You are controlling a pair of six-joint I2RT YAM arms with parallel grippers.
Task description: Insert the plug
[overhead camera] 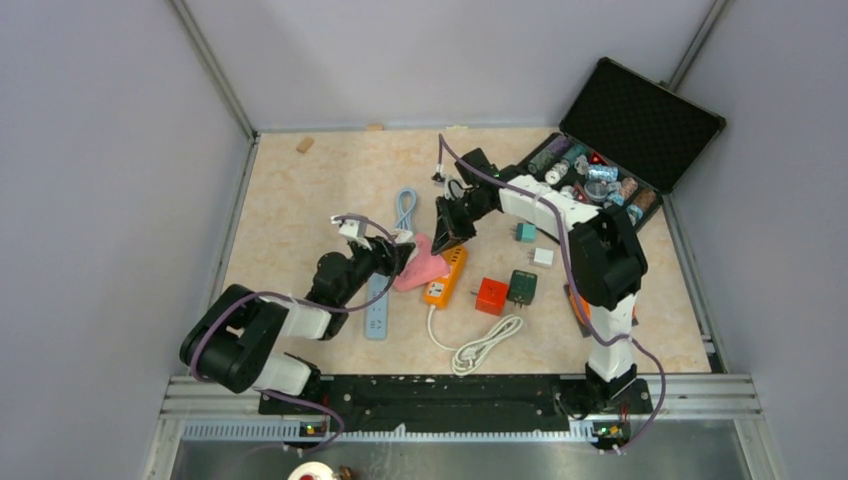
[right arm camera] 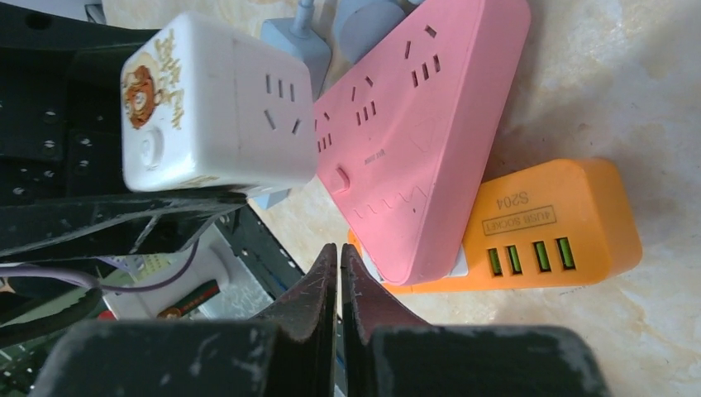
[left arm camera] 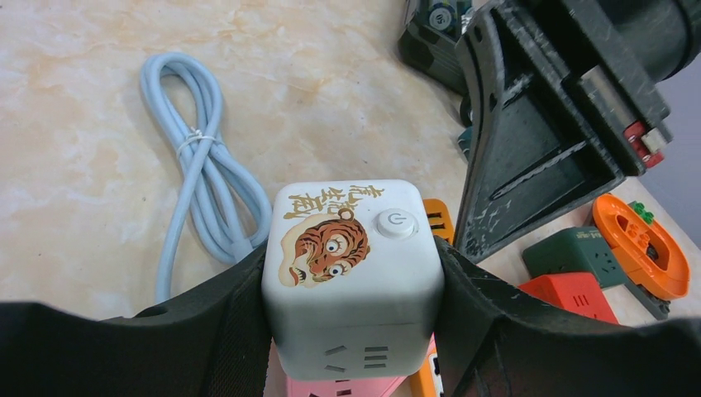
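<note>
A white cube adapter [left arm camera: 347, 273] with a tiger print is gripped by my left gripper [overhead camera: 401, 246], held above the pink power strip [right arm camera: 413, 149] at the centre. The pink strip rests partly on the orange power strip [right arm camera: 550, 223], beside the light-blue strip [overhead camera: 376, 315]. My right gripper is shut, nothing showing between its fingertips, pointing down over the pink strip just to the right of the held cube.
Red [overhead camera: 491, 296], dark green [overhead camera: 521, 288], teal [overhead camera: 525, 232] and white [overhead camera: 542, 257] adapters lie to the right, a white cable [overhead camera: 475, 350] at the front, an open case [overhead camera: 640, 120] at the back right. The back left is mostly clear.
</note>
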